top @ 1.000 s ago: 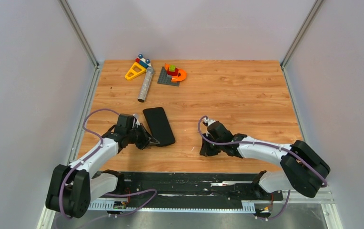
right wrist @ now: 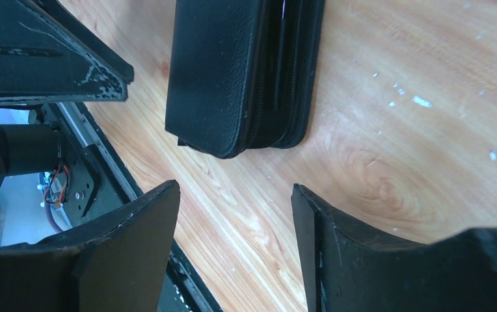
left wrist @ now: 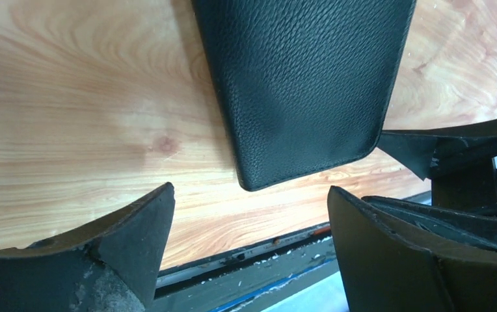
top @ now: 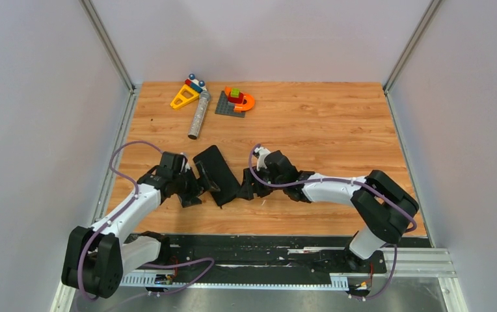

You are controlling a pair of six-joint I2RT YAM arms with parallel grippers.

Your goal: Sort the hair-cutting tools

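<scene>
A black leather case [top: 214, 169] lies on the table between my grippers, with a zipped edge visible in the right wrist view [right wrist: 213, 78]. My left gripper [top: 200, 188] stands open at the case's lower left; in its wrist view [left wrist: 250, 214] a corner of the case [left wrist: 301, 97] lies just beyond the fingertips, with nothing between them. My right gripper [top: 249, 188] is open beside the case's right end, fingertips [right wrist: 164, 195] short of it, nothing between them. No tools are visible.
At the back left stand a yellow toy [top: 183, 97], a silver cylinder [top: 199, 117] and a grey plate [top: 223, 107] with coloured bricks. The table's right half [top: 337, 123] is clear; its front edge is close to both grippers.
My right gripper has moved left, up to the case. My left gripper has shifted slightly and its fingers look wider. The case has tilted or shifted a little.
</scene>
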